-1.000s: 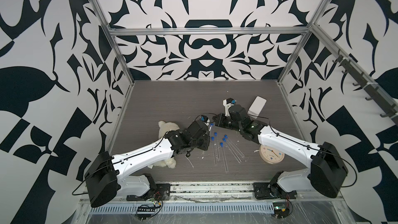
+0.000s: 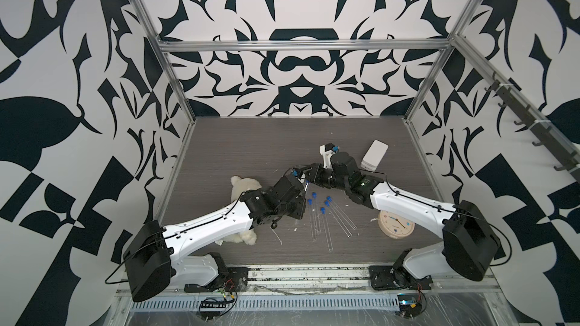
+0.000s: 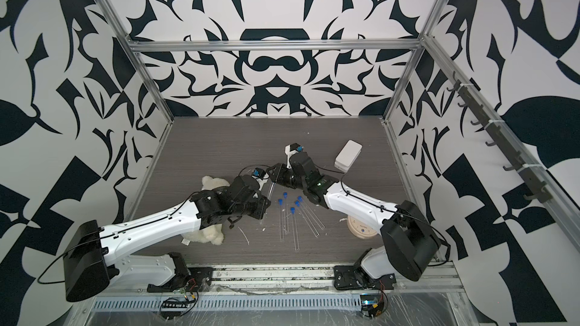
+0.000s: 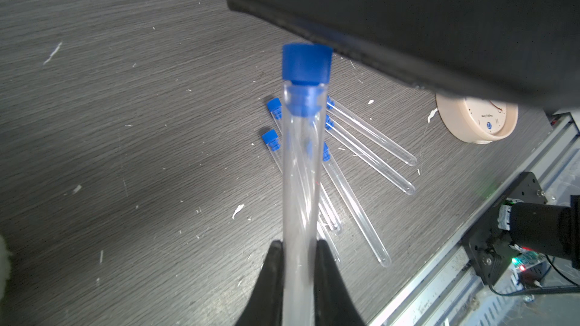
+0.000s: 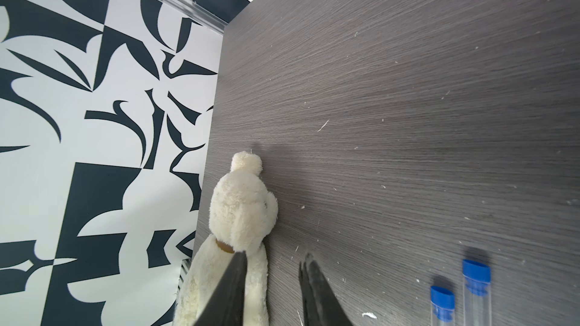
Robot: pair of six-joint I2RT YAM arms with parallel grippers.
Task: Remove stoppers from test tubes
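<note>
In the left wrist view, a clear test tube [image 4: 300, 187] stands upright with my left gripper shut on its lower part. A blue stopper [image 4: 307, 65] sits in its top end. The dark body of the right arm [image 4: 435, 18] crosses just above and behind that stopper. My right gripper has its fingers apart, and nothing shows between them in the right wrist view. Several other stoppered tubes lie on the table, blue caps toward the back; two of those caps [image 5: 476, 270] appear at lower right in the right wrist view.
A cream plush bear [image 2: 244, 188] lies left, partly under the left arm. A round wooden clock [image 2: 395, 224] rests near the right arm, and a white box [image 2: 374, 155] stands at back right. The table's rear [image 2: 259, 139] is otherwise clear.
The right gripper has moved left, closing in on the top of the held tube and now covering it in the top left view. The left arm has stayed still.
</note>
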